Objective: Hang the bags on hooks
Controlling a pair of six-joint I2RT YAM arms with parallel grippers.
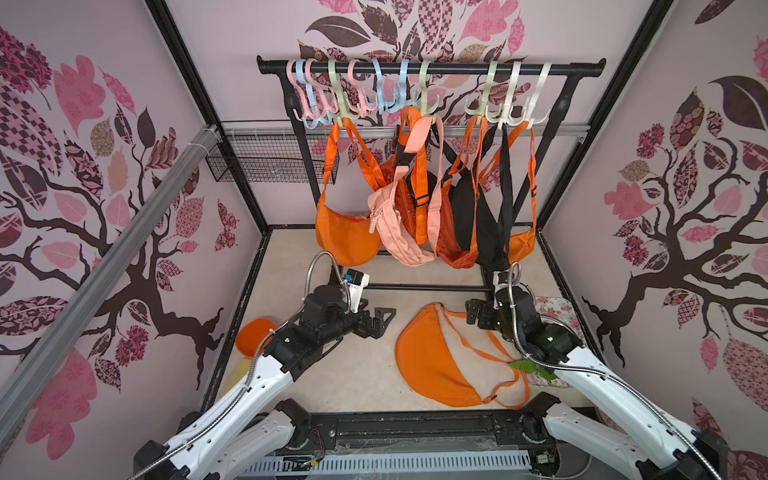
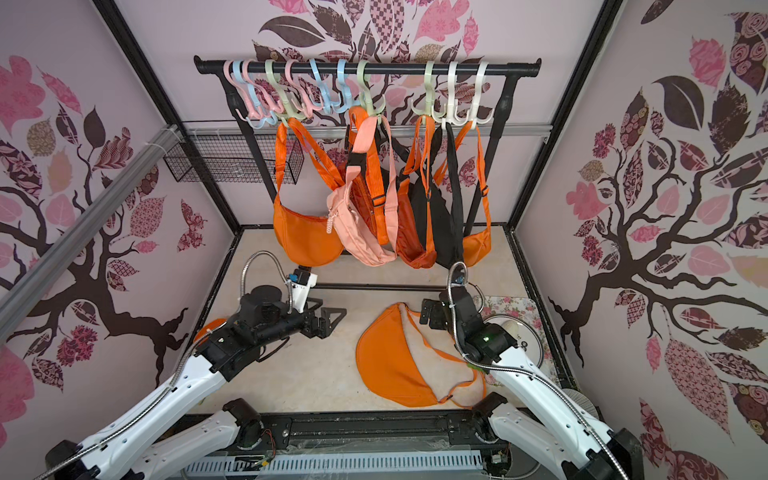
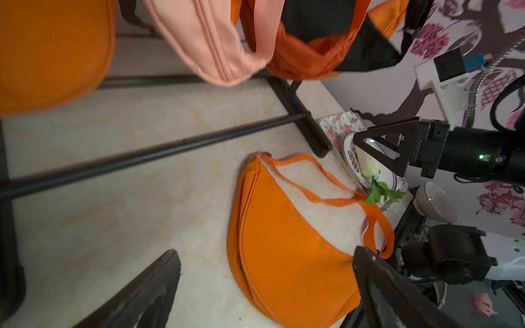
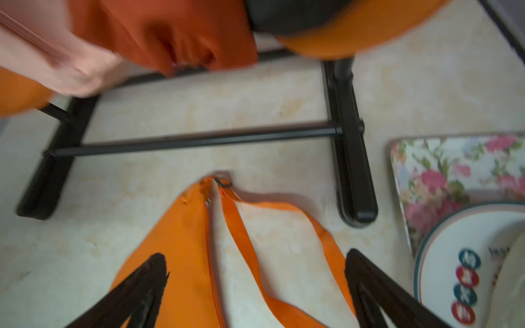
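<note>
An orange bag [image 1: 432, 360] lies flat on the floor below the rack, its strap [image 1: 488, 352] loosely looped to the right. My left gripper [image 1: 385, 320] stands open above the floor, left of this bag, with nothing between its fingers. On the bag's right side, my right gripper [image 1: 476, 313] hovers near the strap; its fingers [image 4: 136, 292] are spread apart and empty. Hooks in pink, blue, green and white hang from the black rail [image 1: 432, 69]. A blue hook [image 1: 402, 84] in the middle appears to carry no bag.
Several bags hang from the rack, among them a left orange bag [image 1: 345, 236] and a pink bag [image 1: 400, 228]. The rack's lower bar [image 4: 207, 141] crosses just above the floor. A plate [image 4: 459, 262] on a floral mat stands at the right.
</note>
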